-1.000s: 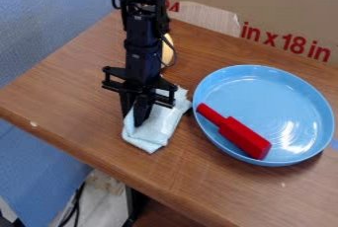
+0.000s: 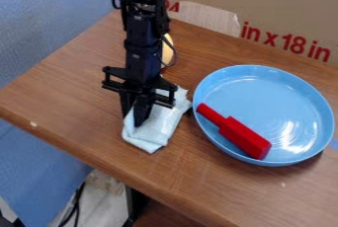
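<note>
The black arm reaches down from the top to the middle of the wooden table, where its gripper (image 2: 132,101) rests low over a crumpled white cloth (image 2: 156,129). The fingertips are on or in the cloth; whether they are open or shut on it is hidden. To the right is a blue plate (image 2: 280,105) with a red object (image 2: 242,133), shaped like a brush or roller with a short handle, lying in it. A yellowish object (image 2: 168,49) is partly hidden behind the arm.
A cardboard piece with red lettering (image 2: 271,29) stands along the back. The table's left edge drops to a blue surface (image 2: 40,34). The wood left of the gripper and at the front right is clear.
</note>
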